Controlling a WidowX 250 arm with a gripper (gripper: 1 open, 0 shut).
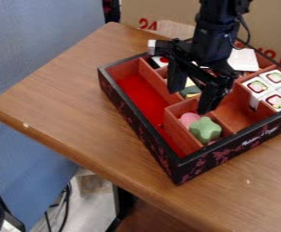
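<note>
A black patterned box (161, 159) with red-orange compartments sits on the wooden table. Its long left compartment (140, 95) shows bare red. A pink piece (189, 119) and a green star-shaped piece (206, 130) share the front compartment. White packets (274, 91) fill the right compartment. My black gripper (198, 80) hangs over the middle of the box, its fingers apart and reaching down into the compartments; whether anything is between them cannot be seen clearly.
The table (71, 95) is clear to the left. A white card (242, 60) lies at the back of the box, with cardboard behind. The table's left edge borders a blue surface.
</note>
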